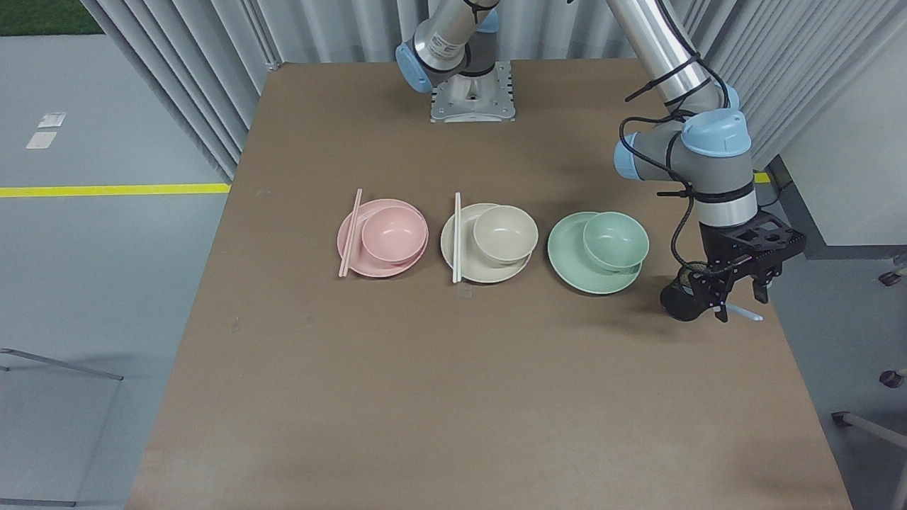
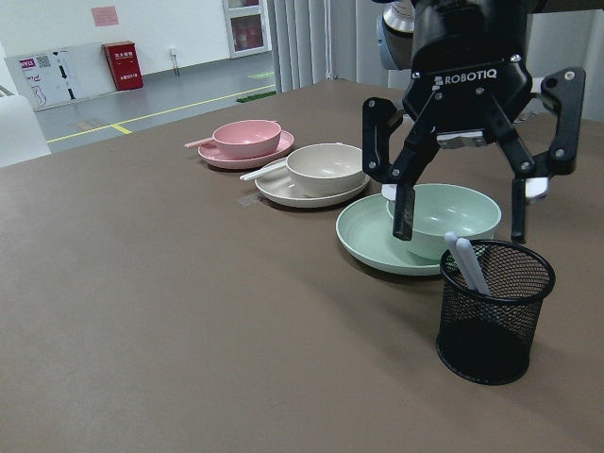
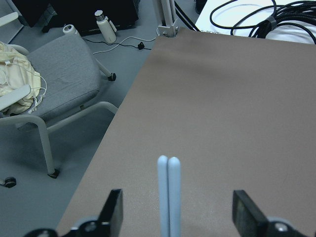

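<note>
My open gripper (image 2: 462,222) is low at the table's right, just above a black mesh cup (image 2: 486,330) that holds light chopsticks (image 2: 472,264); in the wrist view these chopsticks (image 3: 174,195) stand between the parted fingers, apparently untouched. A green plate (image 1: 570,259) with green bowl (image 1: 616,239) lies left of the cup. Cream plate (image 1: 480,272) and bowl (image 1: 506,231), with white chopsticks (image 1: 457,238), are centred. Pink plate (image 1: 378,272) and bowl (image 1: 393,234), with pink chopsticks (image 1: 350,234), lie farther left.
My own arm (image 1: 446,42) stands at the back edge. The table's front half (image 1: 468,399) is clear. The table edge is close beside the cup, with a chair (image 3: 61,74) beyond it.
</note>
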